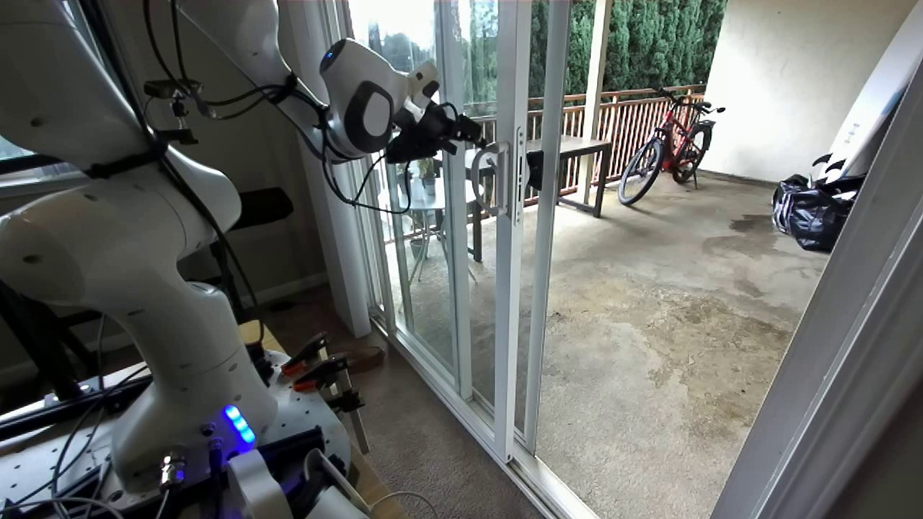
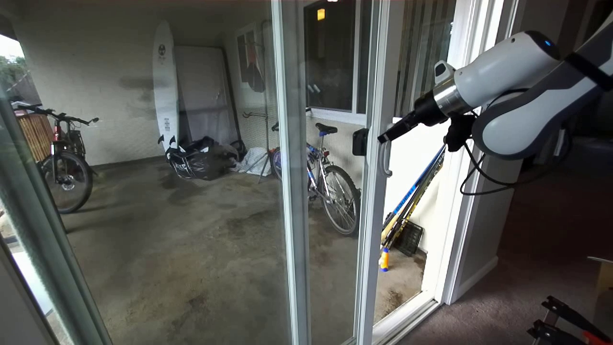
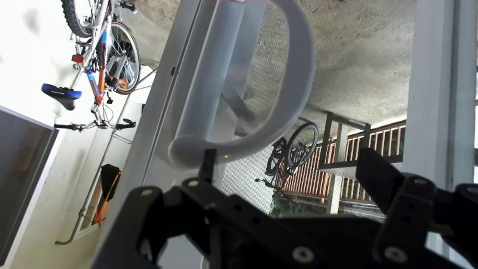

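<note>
A white D-shaped handle (image 1: pixel 476 179) is fixed to the edge frame (image 1: pixel 507 311) of a sliding glass door, which stands partly open. In the wrist view the handle (image 3: pixel 305 67) curves across the upper middle, its lower end close to one dark finger (image 3: pixel 208 166). My gripper is open, its other finger (image 3: pixel 374 172) well off to the right with nothing held between them. From the second exterior view, the gripper (image 2: pixel 383 138) is at the upper end of the handle (image 2: pixel 387 166); whether it touches cannot be told.
Beyond the doorway is a concrete patio (image 1: pixel 640 346) with a red bicycle (image 1: pixel 670 143), a table (image 1: pixel 575 145) and black bags (image 1: pixel 813 212). Clamps (image 1: pixel 324 372) sit on my base's edge. The floor track (image 1: pixel 554 489) runs below the door.
</note>
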